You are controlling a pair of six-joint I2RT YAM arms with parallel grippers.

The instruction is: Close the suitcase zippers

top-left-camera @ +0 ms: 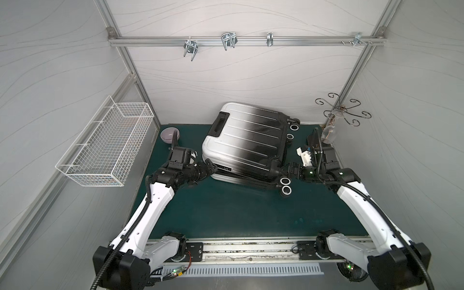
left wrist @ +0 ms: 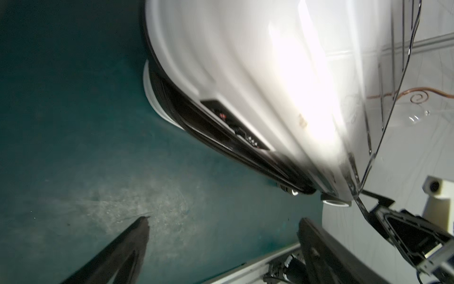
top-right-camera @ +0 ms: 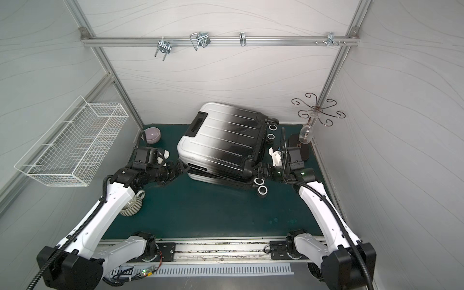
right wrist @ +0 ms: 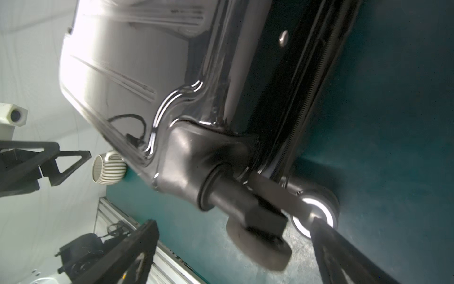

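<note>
A silver-to-black suitcase (top-left-camera: 246,140) lies flat on the table with its lid down over the base. Along its front side the black zipper band (left wrist: 215,137) shows in the left wrist view, lid and base slightly apart. In the right wrist view the zipper teeth (right wrist: 312,90) run along the edge beside a corner wheel (right wrist: 314,213). My left gripper is open near the front left corner, nothing between its fingers. At the front right wheel corner, my right gripper stands open, with the black wheel mount (right wrist: 236,198) in view ahead of its fingers.
A pinkish bowl (top-left-camera: 169,134) stands at the back left, and a striped mug (top-right-camera: 131,205) by the left edge. A white wire basket (top-left-camera: 108,145) hangs on the left wall. A scrolled metal stand (top-left-camera: 342,110) is at the back right. The front table is clear.
</note>
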